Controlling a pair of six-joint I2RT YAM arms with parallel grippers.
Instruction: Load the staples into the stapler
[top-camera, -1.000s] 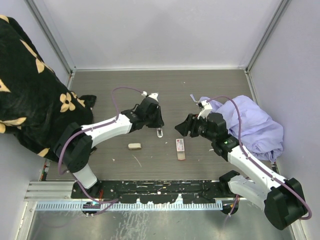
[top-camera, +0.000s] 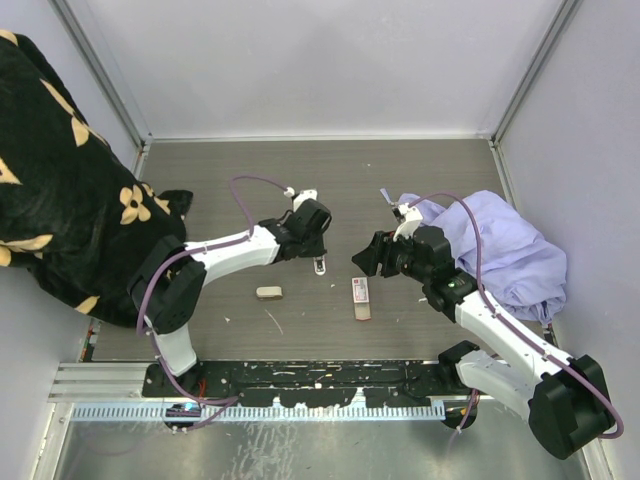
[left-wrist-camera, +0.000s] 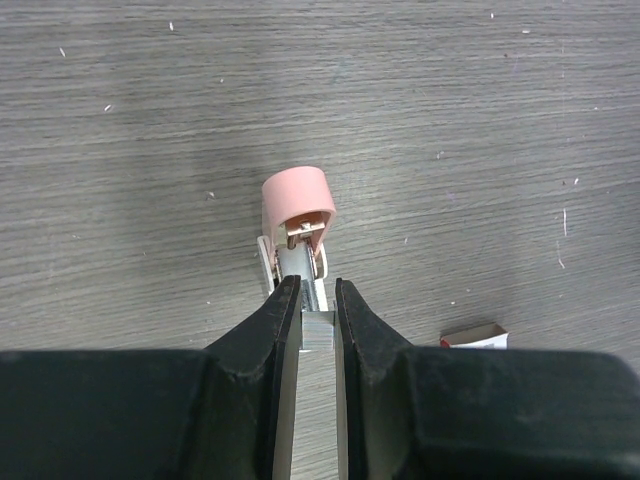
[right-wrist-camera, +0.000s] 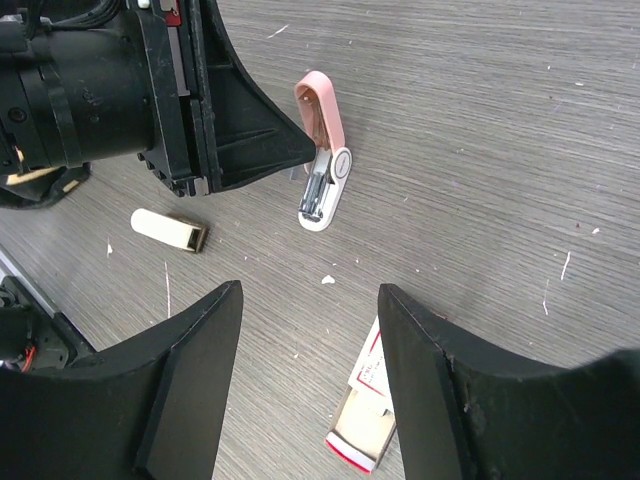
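The small stapler (right-wrist-camera: 339, 160) stands on the table with its pink lid (left-wrist-camera: 297, 195) swung up and its metal channel (right-wrist-camera: 315, 193) exposed above the white base. Close to it, my left gripper is shut on a short grey strip of staples (left-wrist-camera: 318, 332). In the right wrist view a bit of that strip (right-wrist-camera: 294, 172) shows below the left fingertip, beside the stapler; whether they touch is unclear. My right gripper stands open and empty over the table, near the staple box (top-camera: 361, 298), which is partly pulled out.
A small cream-coloured block with a dark end (right-wrist-camera: 168, 229) lies left of the stapler. Crumpled lilac cloth (top-camera: 510, 250) fills the right side, and a dark flowered blanket (top-camera: 80, 180) the left. Tiny scraps dot the table; its back area is free.
My left arm has shifted slightly, its gripper edging a little to the right. The right gripper has barely moved, and the stapler and box have stayed put.
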